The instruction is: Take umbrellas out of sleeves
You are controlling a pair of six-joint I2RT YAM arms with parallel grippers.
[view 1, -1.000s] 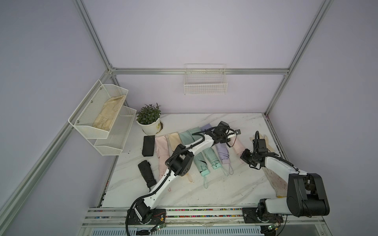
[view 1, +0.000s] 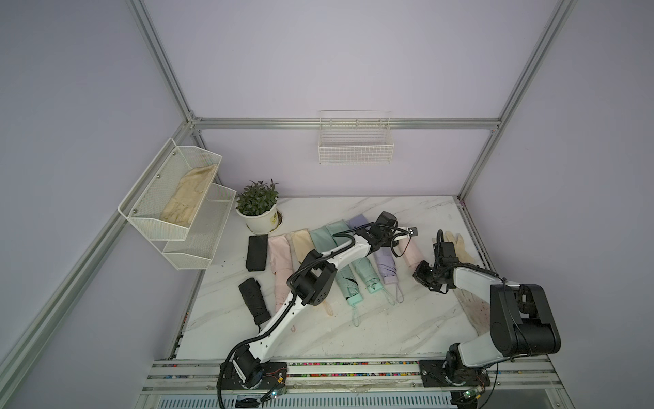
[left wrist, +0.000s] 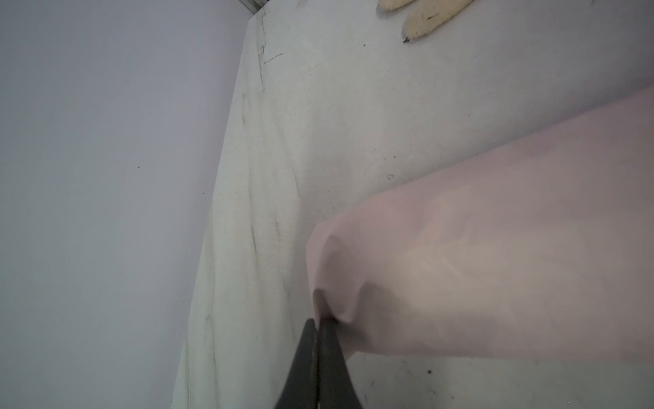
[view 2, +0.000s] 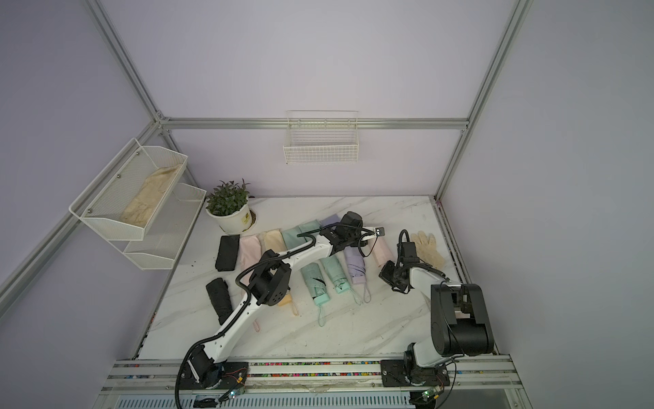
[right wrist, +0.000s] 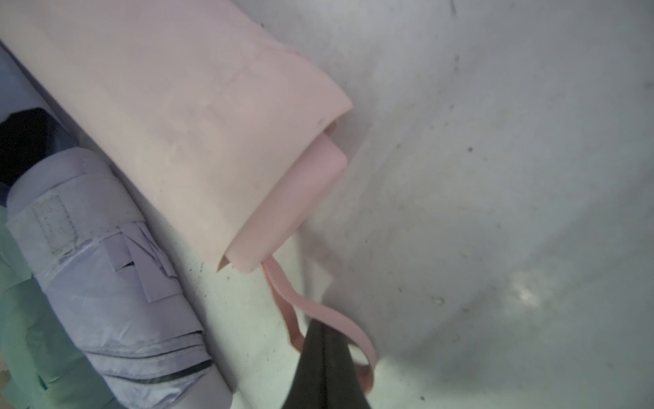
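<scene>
A pink sleeve (right wrist: pixel 184 122) lies on the table, with the pink umbrella's end (right wrist: pixel 293 204) peeking out of its near opening. From that end hangs a pink strap loop (right wrist: pixel 340 323). My left gripper is shut on the sleeve's far corner, where the cloth gathers into folds at the fingertips. At the near end my right gripper is shut at the strap loop, which shows on both sides of its fingers; whether the strap is pinched between them I cannot tell. In the top left view, both grippers stand low at the sleeve's two ends.
Left of the pink sleeve lie a lilac umbrella (view 1: pixel 386 264), green umbrellas (view 1: pixel 368 272), a beige one (view 1: pixel 301 244), another pink one (view 1: pixel 280 262) and a black one (view 1: pixel 254 301). My left arm crosses above this row. Gloves (view 2: pixel 427 248) lie at the right; the table's front middle is bare.
The right arm has shifted slightly left, toward the near end of the pink sleeve. The left gripper has moved only a little toward the front. The umbrellas look unmoved.
</scene>
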